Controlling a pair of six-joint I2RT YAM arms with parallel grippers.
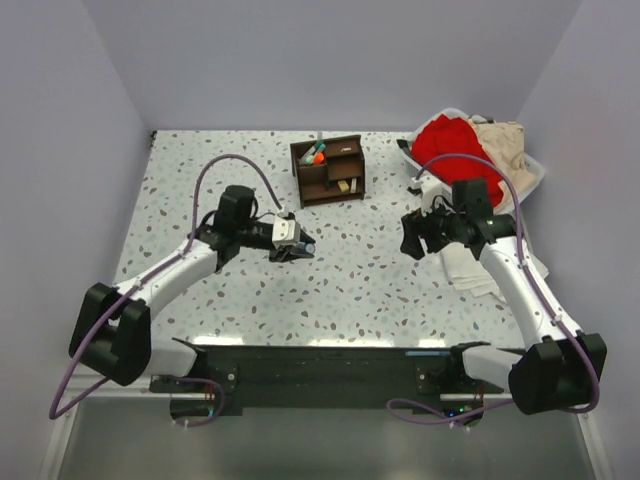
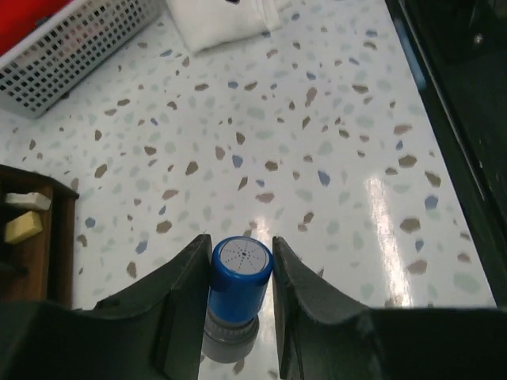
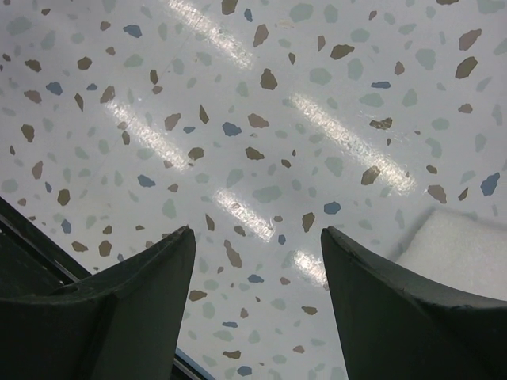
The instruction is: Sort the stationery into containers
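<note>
My left gripper (image 1: 303,247) is raised over the middle of the table, shut on a small cylinder (image 2: 239,289) with a blue band and grey ends, perhaps a glue stick. In the left wrist view it stands upright between the fingers. A brown wooden organizer (image 1: 312,187) stands at the back. Orange and teal items (image 1: 319,157) fill its upper left compartment; a yellow block (image 2: 24,227) and a white block (image 2: 28,201) lie in the lower right one. Over bare table on the right, my right gripper hangs open and empty.
A white basket (image 1: 535,185) at the back right holds red cloth (image 1: 455,150) and beige cloth (image 1: 503,145). White cloth (image 1: 470,272) lies in front of it, partly under the right arm. The speckled table (image 1: 340,290) is otherwise clear.
</note>
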